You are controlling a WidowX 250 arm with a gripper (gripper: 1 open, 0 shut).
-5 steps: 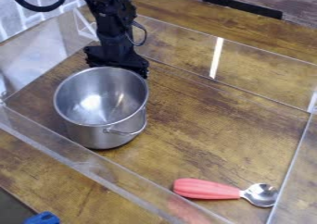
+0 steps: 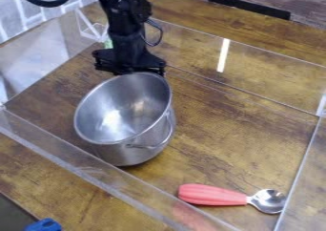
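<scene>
A large steel pot [image 2: 117, 125] with a wire handle sits on the wooden surface at centre left, slightly tilted in view. My black gripper [image 2: 128, 65] is at the pot's far rim, its fingertips partly hidden behind it; it looks shut on that rim, though the exact contact is hard to see.
A spoon with a pink handle [image 2: 214, 195] lies at the front right. Clear low walls enclose the wooden surface [image 2: 242, 120], whose middle and right are free. A blue object [image 2: 41, 225] is at the bottom left corner, outside the wall.
The pot has shifted to the right and slightly toward the front, with its orientation changing a little. My gripper has moved along with it.
</scene>
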